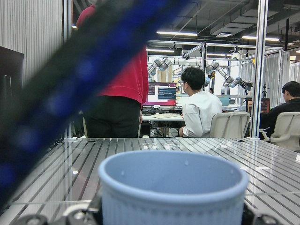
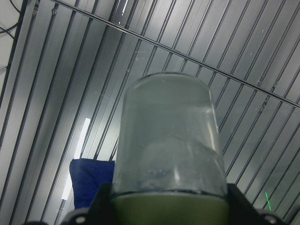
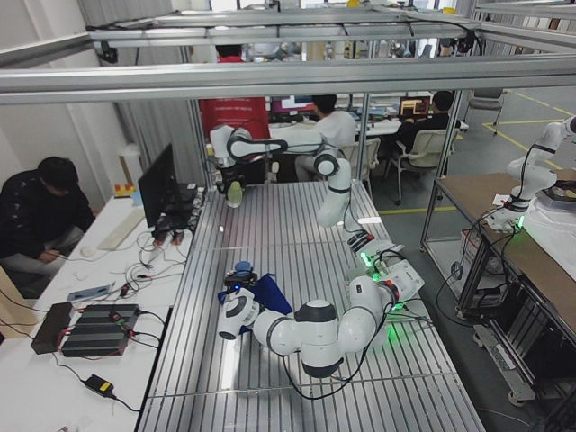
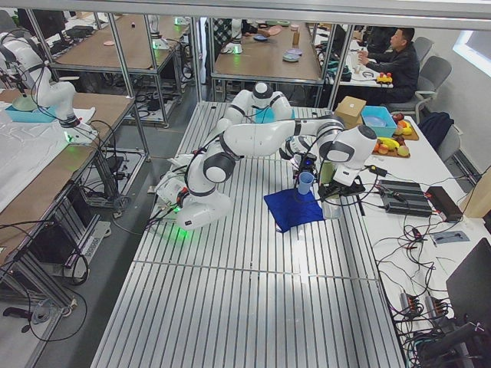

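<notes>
A light blue cup is held upright in my left gripper, above a blue cloth on the slatted table; the cup fills the lower left wrist view. My right gripper is above the table near the blue cloth, shut on a translucent container with a green part. The container fills the middle of the right wrist view, hiding part of the cloth.
Both white arms reach over the slatted table. A side desk with a monitor, power boxes and cables runs along one edge. People sit and stand beyond the frame. Much of the table surface is clear.
</notes>
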